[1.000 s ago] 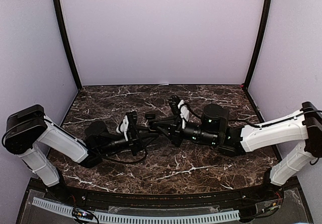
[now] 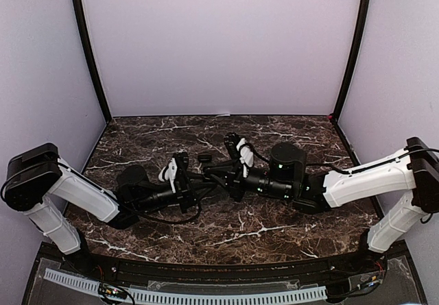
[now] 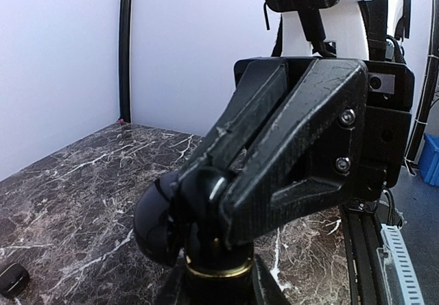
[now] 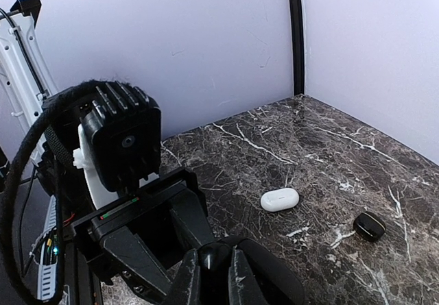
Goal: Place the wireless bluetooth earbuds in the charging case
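My left gripper is shut on a black charging case [image 3: 218, 260] with a gold line round its rim; the lid [image 3: 155, 219] is tipped open to the left. Over the case's opening, my right gripper is shut on a glossy black earbud [image 4: 215, 253]. In the left wrist view the earbud [image 3: 204, 187] sits at the right fingertips, close against the case. Whether it is seated in its slot is hidden. From above, the two grippers meet mid-table and cover the case and earbud.
A white case [image 4: 280, 199] and another small black case [image 4: 370, 226] lie on the dark marble table [image 4: 329, 147], beyond the grippers. In the top view that black case [image 2: 204, 157] is just behind the fingers. The front of the table is clear.
The right gripper has shifted slightly left, closer to the left gripper. The left arm looks still, and so does the black case on the table.
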